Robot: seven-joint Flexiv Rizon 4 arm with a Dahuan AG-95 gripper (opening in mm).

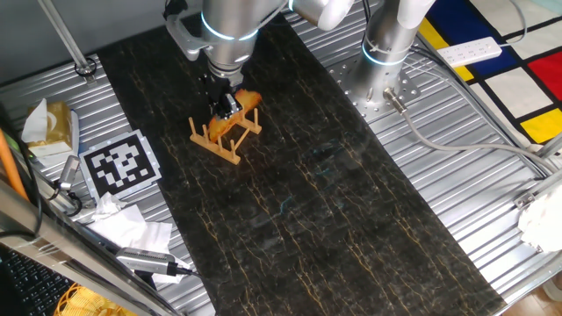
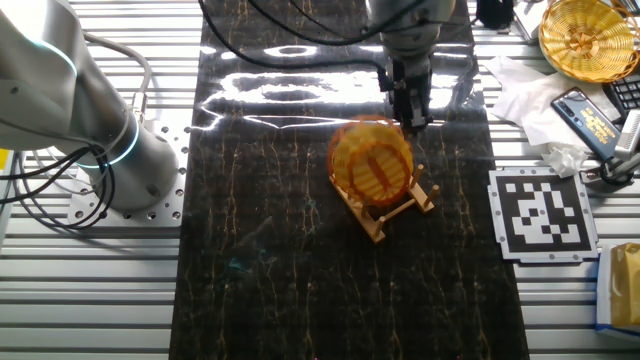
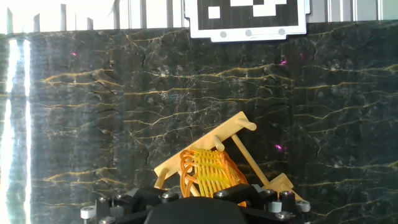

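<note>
A round woven basket (image 2: 372,168), yellow with an orange rim, leans in a light wooden rack (image 1: 216,150) with upright pegs. Its lower edge sits among the pegs, and the upper part tilts out over one side. My gripper (image 1: 230,110) is at the basket's rim and is open; the fingertips are partly hidden. From the wrist, the woven basket (image 3: 213,171) shows between the black fingers, with the rack (image 3: 208,142) beneath. In exterior view 2 the gripper (image 2: 411,118) meets the basket at its edge.
A printed marker board (image 1: 121,164) lies left of the dark marbled mat (image 1: 290,219), near a tissue box (image 1: 50,130) and crumpled paper. Another yellow basket (image 2: 590,40) stands off the mat. Much of the mat in front of the rack is clear.
</note>
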